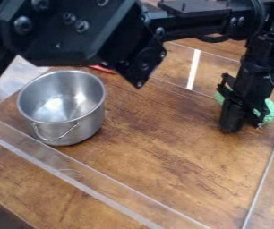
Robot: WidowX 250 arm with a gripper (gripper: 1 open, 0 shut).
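My black gripper (240, 113) is down at the right of the table, over a green object (265, 109) that shows behind and beside its fingers. The gripper looks shut; whether any of the green object is between its fingers is hidden. A steel pot (61, 106) with a wire handle stands at the left.
The arm (104, 27) spans the top of the view and hides most of a red-handled utensil (100, 68) behind the pot. The wooden table (151, 161) is clear in the middle, with clear strips along it.
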